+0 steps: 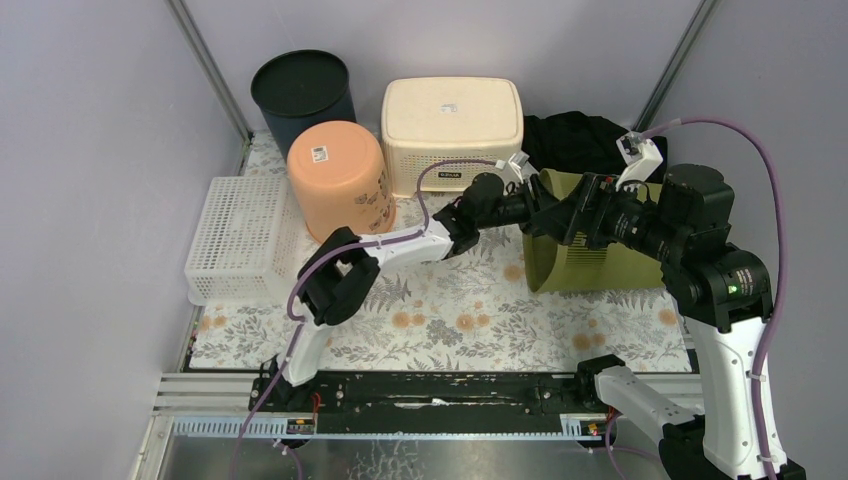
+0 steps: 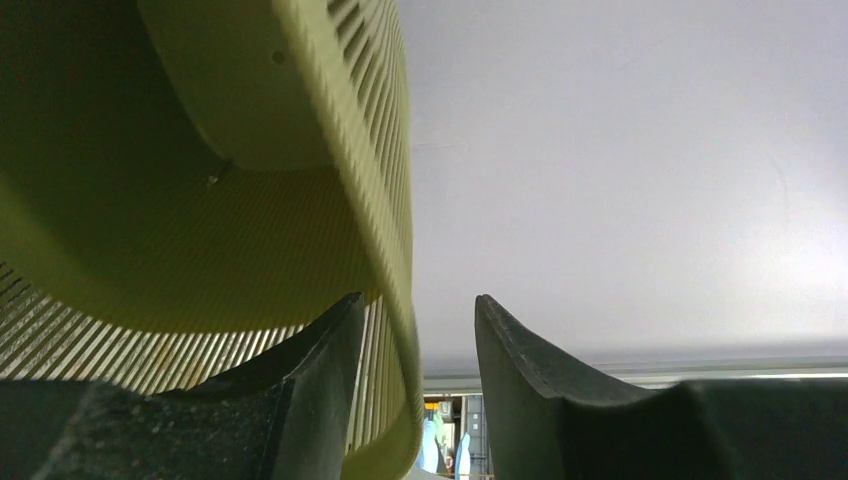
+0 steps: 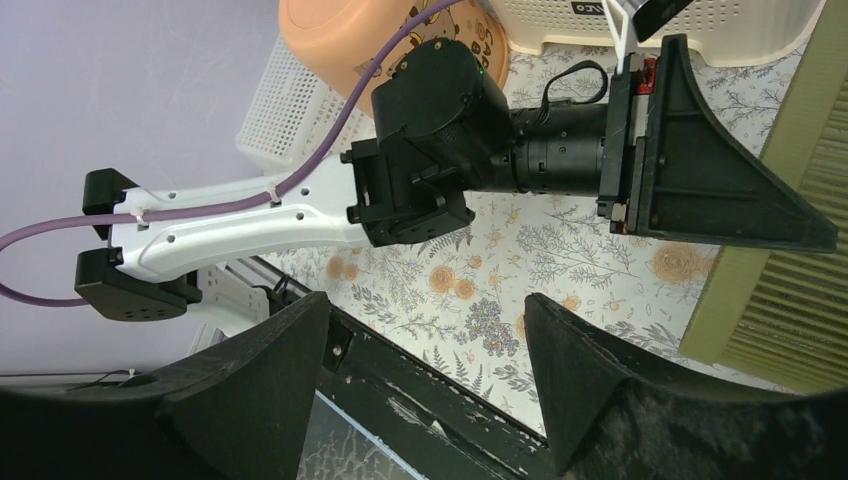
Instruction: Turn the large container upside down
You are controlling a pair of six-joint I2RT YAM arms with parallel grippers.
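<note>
The large container, an olive-green slatted basket [image 1: 610, 268], lies on its side at the right of the table, its mouth facing left. My left gripper is open, and the basket's rim [image 2: 392, 262] runs between its spread fingers without being clamped. In the right wrist view, one black left finger [image 3: 735, 195] reaches over that rim. My right gripper is open too, with only table and front rail showing between its fingers. From above, the two grippers overlap over the basket's mouth, so their tips are hard to separate.
An upturned orange bin [image 1: 338, 180], a dark bin [image 1: 303, 95], a cream crate [image 1: 452, 115] and a white basket [image 1: 240, 240] fill the back and left. Black cloth [image 1: 575, 145] lies behind the green basket. The flowered table [image 1: 450, 320] is clear at front centre.
</note>
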